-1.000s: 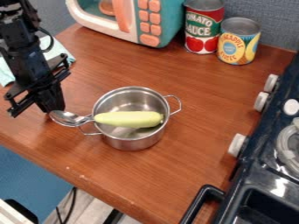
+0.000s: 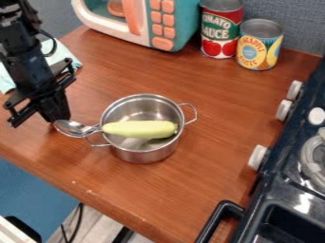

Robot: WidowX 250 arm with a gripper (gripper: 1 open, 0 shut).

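A small steel pot [image 2: 143, 149] with two side handles sits on the wooden table, a pale yellow-green vegetable [image 2: 140, 128] lying across inside it. A metal spoon or ladle [image 2: 74, 128] extends leftward from the pot, over its left rim. My black gripper [image 2: 38, 106] hangs at the left, just above and left of that utensil's end; whether its fingers are open or shut is hard to tell.
A toy stove [image 2: 286, 199] fills the right edge. A toy microwave [image 2: 140, 19] and two cans, tomato sauce [image 2: 221, 33] and a yellow one [image 2: 259, 47], stand at the back. The table's right and right-front are clear; its left-front edge drops to blue floor.
The gripper has shifted very slightly over the last second; the pot, vegetable and utensil look unchanged.
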